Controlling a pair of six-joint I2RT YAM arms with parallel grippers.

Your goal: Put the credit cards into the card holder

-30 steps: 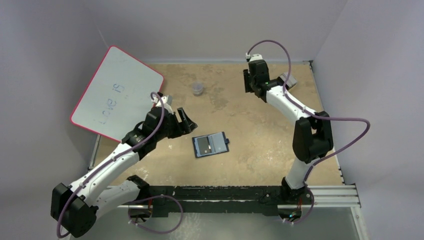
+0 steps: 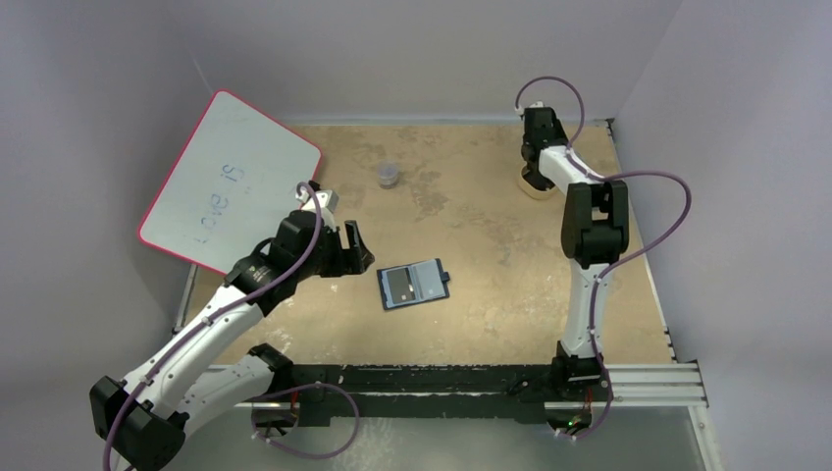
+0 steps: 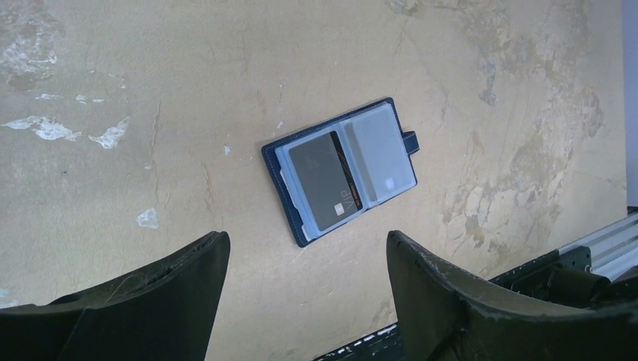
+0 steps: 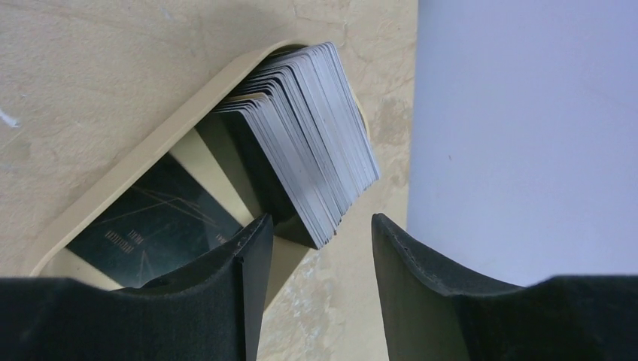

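Note:
The dark blue card holder (image 3: pixel 281 194) lies open on the table, a black card (image 3: pixel 320 177) in its left clear sleeve; the right sleeve looks pale, and whether it holds a card is unclear. A tight row of credit cards (image 4: pixel 305 124) leans upright at one end of a cream oval tray (image 4: pixel 139 162), its edges facing the camera. My right gripper is open over the tray, with the card row ahead of its fingers and nothing between them. To the left of the holder, above the table, my left gripper also stands open and empty.
A dark flat card (image 4: pixel 154 222) lies in the other end of the tray. At the back left leans a whiteboard (image 2: pixel 231 177); a small clear cup (image 2: pixel 389 175) stands near the back. The table's middle is clear, and a wall (image 4: pixel 519 135) rises close beside the tray.
My right gripper has swung right and is now over the tray. The left arm has drawn back slightly to the left. The card holder has stayed in place.

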